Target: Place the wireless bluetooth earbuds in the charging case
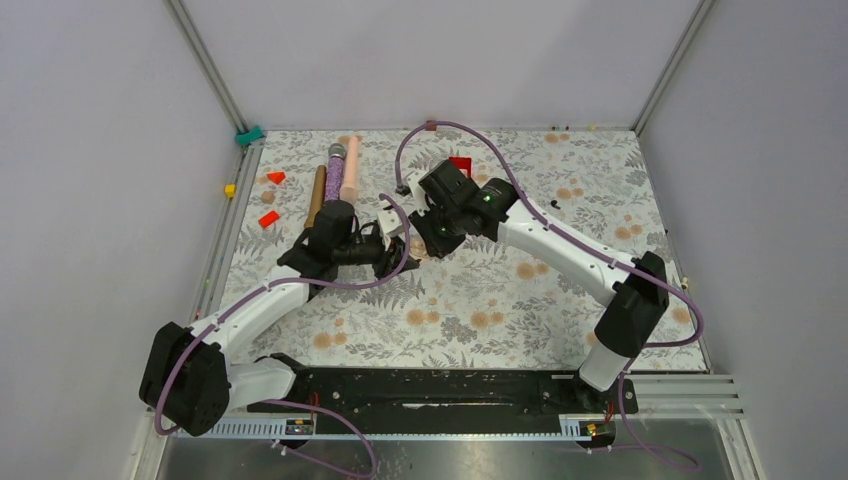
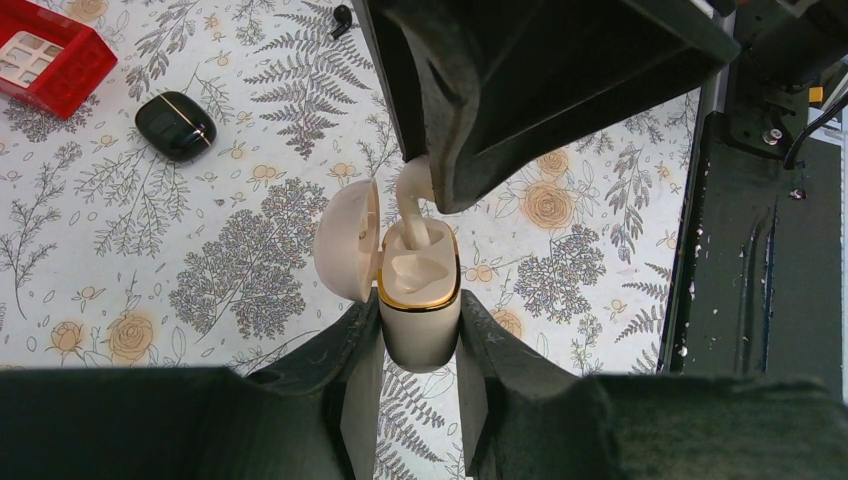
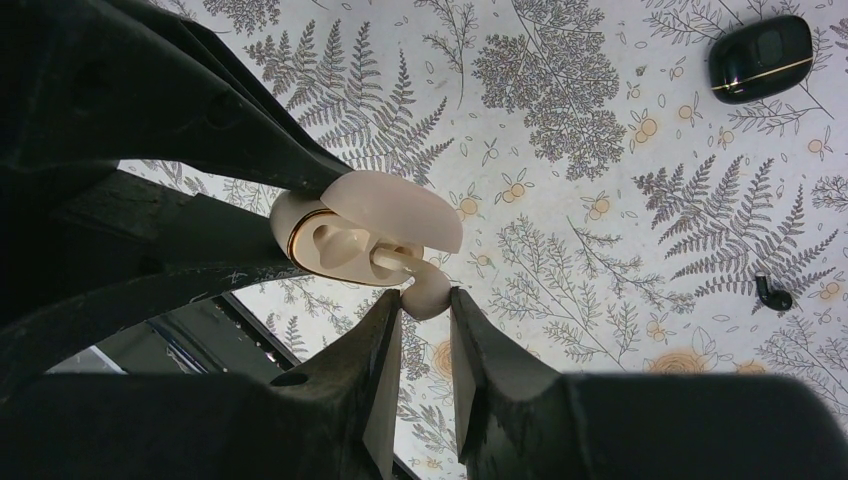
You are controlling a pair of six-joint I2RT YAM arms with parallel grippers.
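The white charging case (image 2: pixel 418 330) stands upright in my left gripper, which is shut on its body, with its lid (image 2: pixel 340 242) flipped open. My right gripper is shut on the head of a white earbud (image 3: pixel 428 294), just above the case. The earbud's stem points down into one cavity of the case; how deep it sits I cannot tell. The other cavity (image 3: pixel 335 242) shows empty. In the top view both grippers meet near the middle of the table, where their fingers partly hide the case.
A black case (image 3: pixel 760 58) and a small black earbud (image 3: pixel 773 295) lie on the patterned table. A red box (image 2: pixel 62 70) stands behind. Rods (image 1: pixel 350 168) and red blocks (image 1: pixel 268 218) lie back left. The front of the table (image 1: pixel 470 340) is clear.
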